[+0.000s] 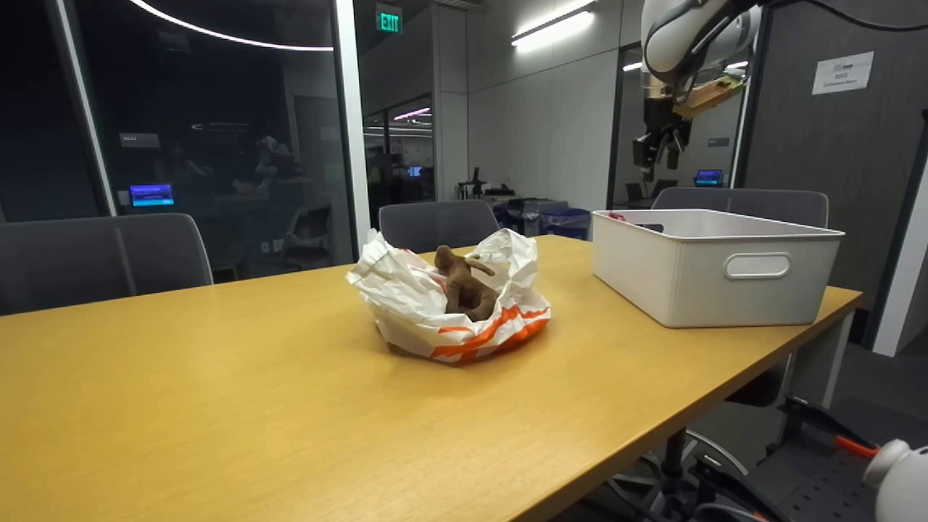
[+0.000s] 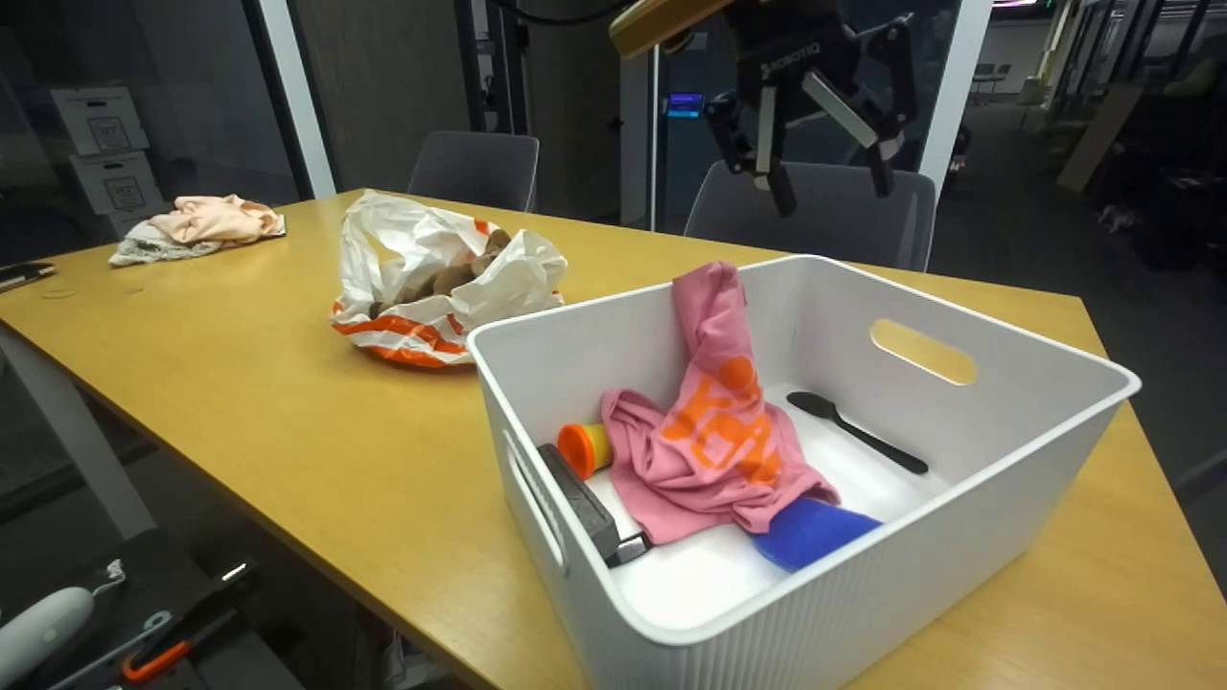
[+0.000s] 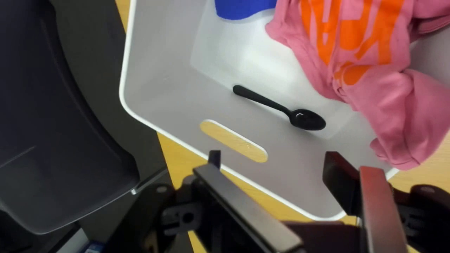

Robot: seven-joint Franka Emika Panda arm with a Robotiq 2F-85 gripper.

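My gripper (image 2: 834, 201) hangs above the far side of the white bin (image 2: 978, 540), its fingers spread apart and nothing between them. In the wrist view the fingertips frame the bin's rim near its slotted handle. Inside the bin a pink cloth with orange print (image 2: 719, 425) lies bunched, one end draped up the wall to the rim. A black spoon (image 3: 287, 110) rests on the floor of the bin beside the cloth. A blue item (image 2: 811, 531) is partly under the cloth. An orange-and-yellow tub (image 2: 584, 448) and a dark grey block (image 2: 578, 496) sit along one side.
On the table (image 1: 217, 374), a crumpled white-and-orange bag (image 1: 400, 296) holds a brown plush toy (image 1: 467, 283), apart from the bin. Folded cloths (image 2: 201, 224) lie at the far table end. Chairs stand along the table's edge. The table's middle is taken up by the bag.
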